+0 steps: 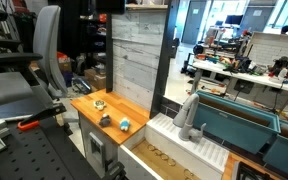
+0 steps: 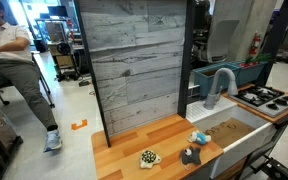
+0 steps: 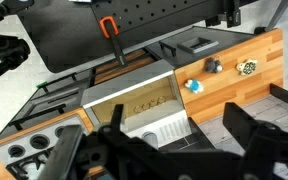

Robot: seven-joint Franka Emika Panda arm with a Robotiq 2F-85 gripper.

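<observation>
In the wrist view my gripper is open, its two dark fingers wide apart with nothing seen between them. Three small toys sit on the wooden counter [image 1: 135, 108]: a pale patterned one [image 2: 150, 158], a grey one [image 2: 191, 156] and a blue-and-white one [image 2: 198, 139]. Below and beside the counter, a white drawer [image 3: 97, 109] stands pulled out, showing a wood-coloured bottom with a few small marks or items too small to name. All three toys appear well away from my fingers, toward the upper right of the wrist view.
A grey faucet [image 1: 187, 115] rises behind the drawer. The stove top [image 2: 269, 98] lies to its right. A whitewashed plank panel [image 2: 139, 75] closes off the counter's back. Near the arm's base, a black perforated table [image 1: 54, 153] carries a red-and-black tool [image 3: 112, 40]. A person sits at far left in exterior view 2.
</observation>
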